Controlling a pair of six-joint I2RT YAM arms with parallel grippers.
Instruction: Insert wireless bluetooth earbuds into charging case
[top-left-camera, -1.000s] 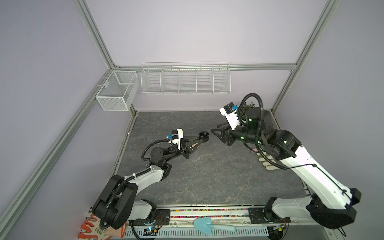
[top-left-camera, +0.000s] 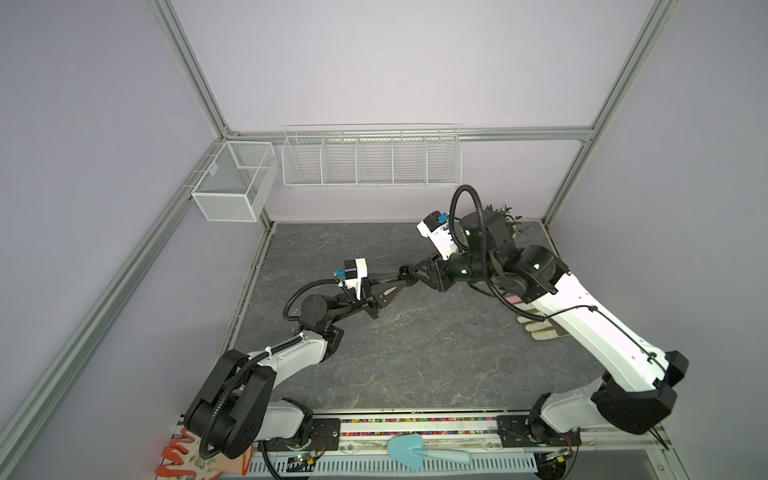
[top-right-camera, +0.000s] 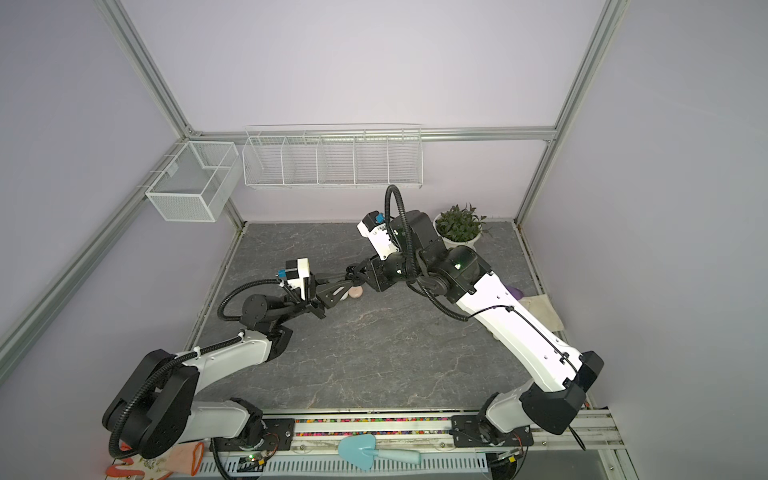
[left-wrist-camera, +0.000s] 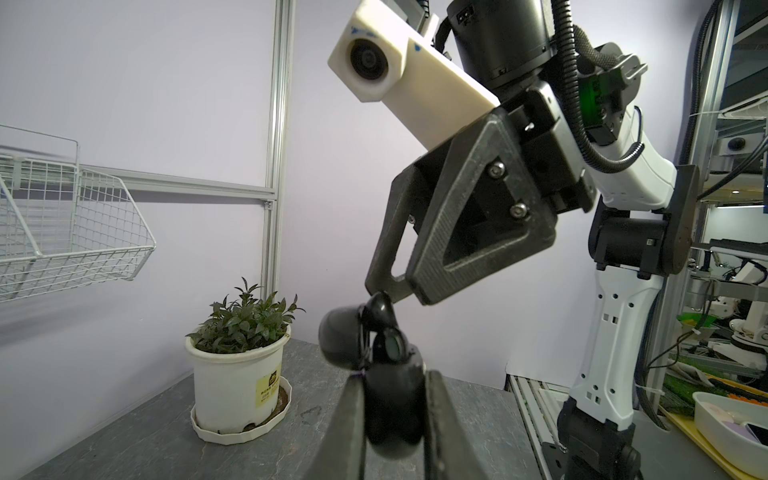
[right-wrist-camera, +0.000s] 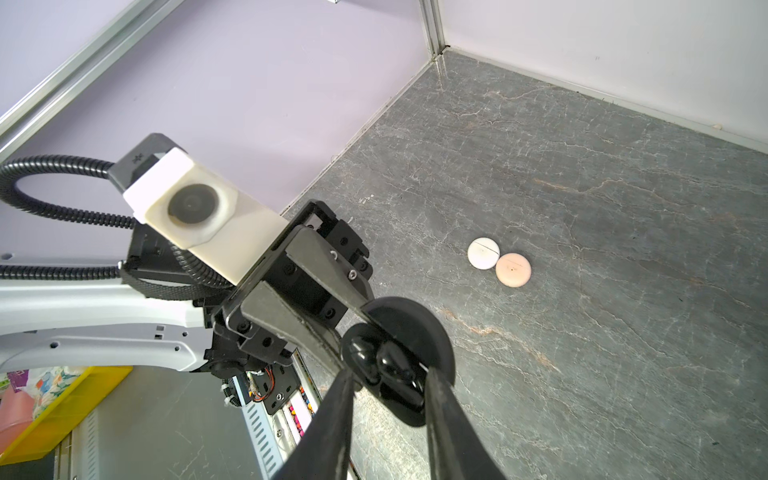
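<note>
The black charging case (left-wrist-camera: 393, 408), lid up, is held upright in my left gripper (top-left-camera: 404, 280), which is shut on it; small glossy black shapes show in it, likely earbuds (right-wrist-camera: 400, 368), though their seating I cannot tell. My right gripper comes in from the right, just above the case; its fingertips are part open at the case's edge, blurred in the right wrist view. Whether they touch it or hold an earbud I cannot tell.
A potted plant (top-right-camera: 457, 222) stands at the back right. Two small discs (right-wrist-camera: 512, 270) lie on the grey tabletop (right-wrist-camera: 608, 336). Wire baskets (top-left-camera: 372, 160) hang on the walls; gloves lie at the right.
My right arm has moved left toward the case, its gripper now meeting my left gripper's position. The left arm has stayed put.
</note>
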